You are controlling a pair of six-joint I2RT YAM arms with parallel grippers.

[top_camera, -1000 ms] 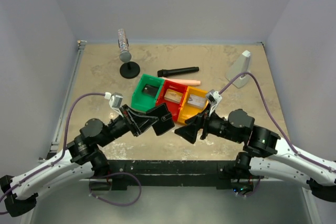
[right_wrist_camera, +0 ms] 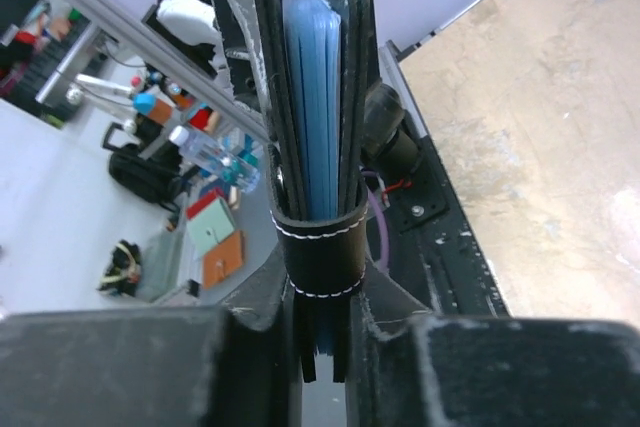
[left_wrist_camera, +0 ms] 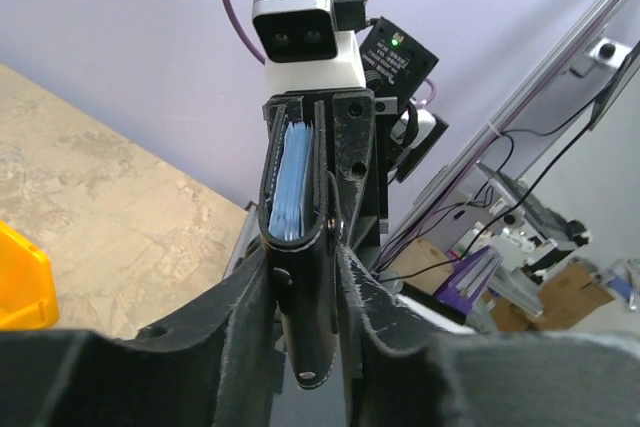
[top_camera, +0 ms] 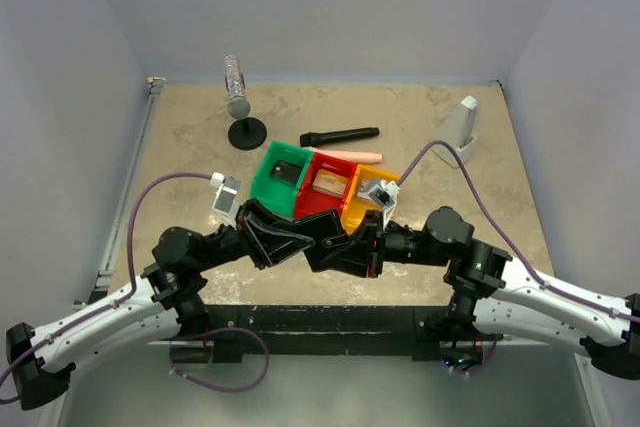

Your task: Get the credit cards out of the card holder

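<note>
A black leather card holder (top_camera: 324,239) is held between my two grippers at the centre. Its open side shows a stack of blue cards (left_wrist_camera: 293,182) in the left wrist view and again blue cards (right_wrist_camera: 312,107) in the right wrist view, all inside the holder. My left gripper (top_camera: 292,245) reaches it from the left, its fingers around the holder's end; whether they grip is hard to tell. My right gripper is shut on the holder from the right, over its stitched strap.
Green (top_camera: 267,187), red (top_camera: 312,202) and orange (top_camera: 355,212) bins lie behind the grippers. A microphone (top_camera: 340,136), pink cylinder (top_camera: 365,157), white object (top_camera: 460,132) and stand (top_camera: 246,133) are farther back. The table's sides are clear toward the front.
My right gripper has moved left and up to the holder and taken hold of it. My left gripper and the holder have shifted slightly right.
</note>
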